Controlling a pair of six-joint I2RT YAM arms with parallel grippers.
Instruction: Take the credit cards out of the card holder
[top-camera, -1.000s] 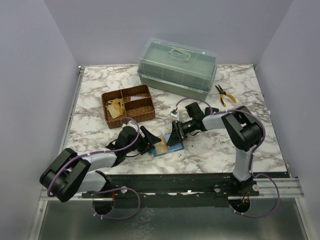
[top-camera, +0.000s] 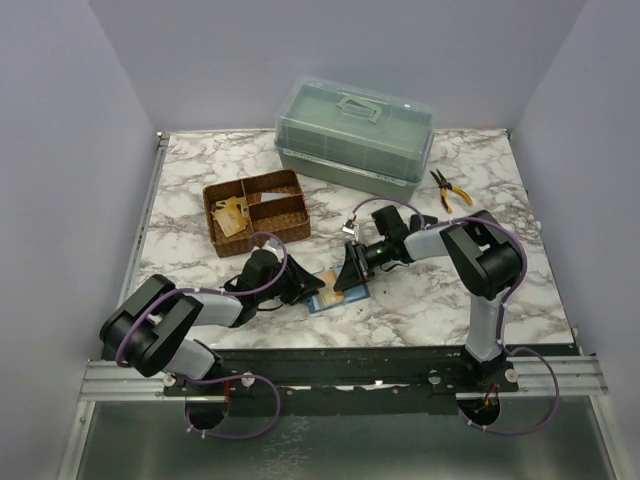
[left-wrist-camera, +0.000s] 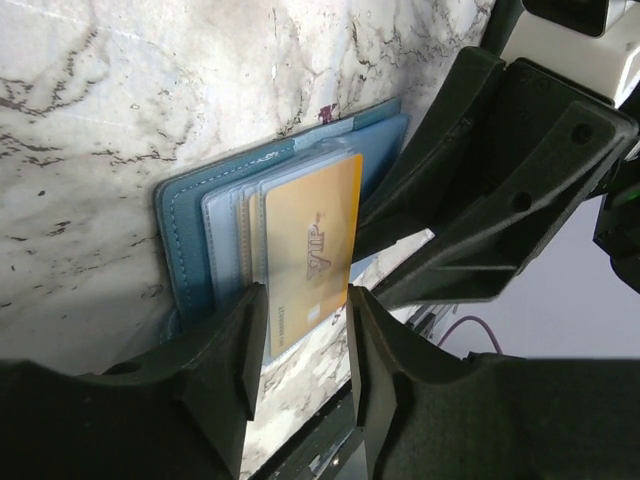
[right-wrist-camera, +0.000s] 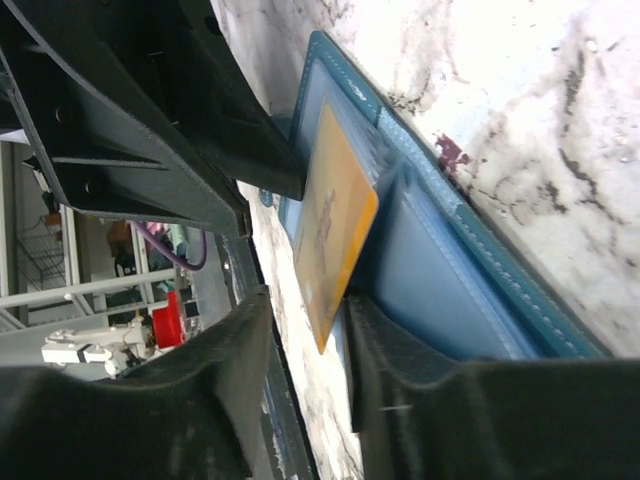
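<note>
The blue card holder lies on the marble table between both grippers, with a stack of cards inside topped by a gold card. In the left wrist view, my left gripper is shut at the stack's near left edge, though what sits between its fingers is partly hidden. My right gripper is at the other side; in its own view the gold card rises at an angle by its blurred fingertips, and whether they grip it is unclear.
A wicker basket with cards stands back left. A green lidded plastic box is at the back, yellow-handled pliers at the right. The table's front edge is close below the holder.
My left arm has shifted a little toward the right and its wrist has tilted at the card holder. The right arm has barely moved.
</note>
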